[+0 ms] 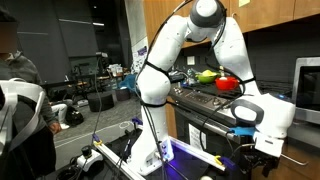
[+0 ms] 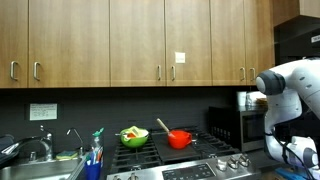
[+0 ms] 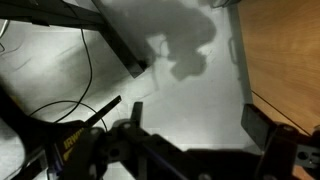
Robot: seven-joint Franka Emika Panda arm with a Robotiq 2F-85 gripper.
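Low in front of the wooden cabinets (image 1: 297, 160), my gripper (image 1: 246, 160) points downward at the end of the white arm (image 1: 262, 118). From the wrist view, the fingers of my gripper stand wide apart at the bottom left and right, so it is open. Only bare grey floor (image 3: 190, 130) shows between them. In the second exterior view the arm (image 2: 292, 115) reaches down at the far right, and the gripper is cut off by the frame's lower edge.
On the stove stand a red pot (image 2: 179, 139) and a green bowl (image 2: 132, 137). Wood panelling (image 3: 285, 50) borders the right of the wrist view; a dark bar (image 3: 118, 45) and cables lie at its left. A microwave (image 1: 308, 77) stands at the counter's right.
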